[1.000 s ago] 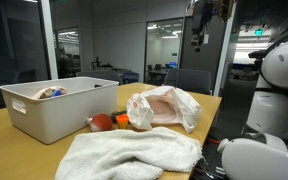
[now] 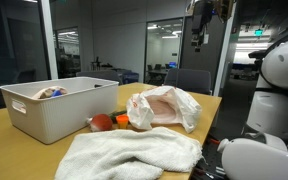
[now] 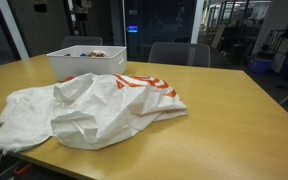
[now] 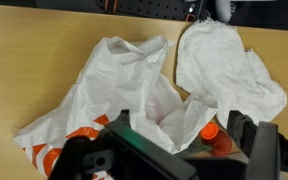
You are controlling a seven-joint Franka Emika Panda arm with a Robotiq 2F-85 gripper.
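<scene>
A crumpled white plastic bag [image 2: 174, 108] lies on the wooden table, its mouth facing the camera in exterior view 1. Red print marks the bag [image 3: 129, 105] in exterior view 2. A white towel [image 2: 124, 155] is spread along the table's near edge. Between bag and bin sit a reddish round item [image 2: 101, 123] and an orange-and-green one beside it. High above the table hangs my gripper [image 2: 196, 46], clear of everything. In the wrist view, the gripper's dark fingers [image 4: 126, 128] stand apart, with bag and table showing between them.
A light grey bin [image 2: 59, 115] holding several items stands on the table, beyond the towel. In exterior view 2, the right side of the table [image 3: 229, 120] is bare. Chairs [image 3: 179, 54] stand behind the table.
</scene>
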